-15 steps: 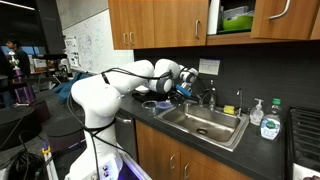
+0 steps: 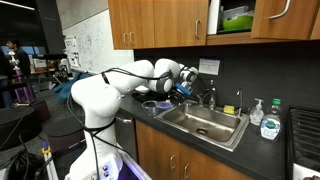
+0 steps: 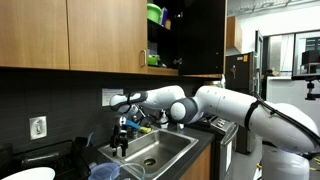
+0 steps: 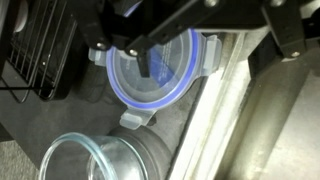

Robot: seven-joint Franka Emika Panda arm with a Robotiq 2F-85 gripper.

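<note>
My gripper is open, its dark fingers spread wide along the top of the wrist view. Behind the left finger lies a clear round lid (image 4: 160, 95) with a blue ring and clip tabs, partly covered by that finger. A clear glass bowl (image 4: 85, 155) rests beside the lid, at the lower left. Exterior view 2 has the gripper (image 3: 118, 138) above the counter near the sink's left end, with clear round containers (image 3: 104, 173) in the foreground. No object shows held.
The steel sink (image 2: 236, 128) lies right of the gripper and looks empty. A black dish rack (image 4: 40, 45) stands left of the lid. Bottles (image 2: 271, 122) are at the far right of the counter. Cabinets (image 2: 160, 25) hang overhead.
The dark wrist end of my arm has shifted slightly up in exterior view 1. The counter items look unmoved.
</note>
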